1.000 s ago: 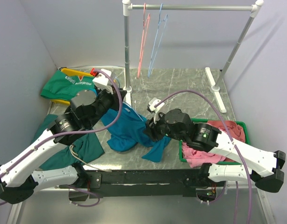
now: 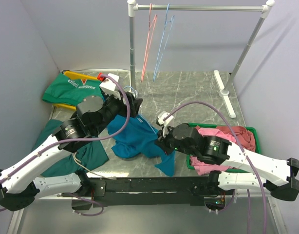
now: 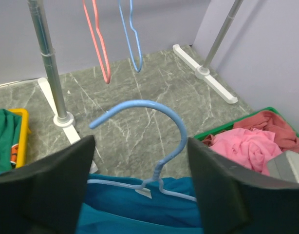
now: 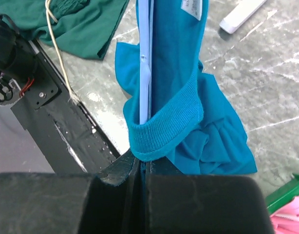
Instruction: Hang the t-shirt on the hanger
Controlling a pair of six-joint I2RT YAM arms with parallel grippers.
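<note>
The teal t-shirt (image 2: 132, 139) hangs bunched over the floor between both arms. A blue hanger (image 3: 157, 168) runs along it, its hook rising between the spread fingers of my left gripper, which is open. Fingers stand to either side of the hook, apart from it. In the right wrist view one hanger arm (image 4: 145, 73) reaches inside the shirt's ribbed edge (image 4: 166, 131). My right gripper is shut on that ribbed cloth just below the hanger's end. How far the hanger's other end sits in the shirt is hidden.
Above, a rack rail (image 2: 203, 8) carries a pink hanger (image 2: 148, 44) and another blue hanger (image 2: 164, 44). A green basket of pink cloth (image 2: 206, 166) stands right. Dark green cloth (image 2: 74, 156) lies left, near a yellow-edged bin (image 2: 66, 106). Floor beneath the rail is clear.
My left gripper has moved slightly right, and the hook now shows beside it. The right gripper has lowered a little, taking the lower part of the shirt down and to the right.
</note>
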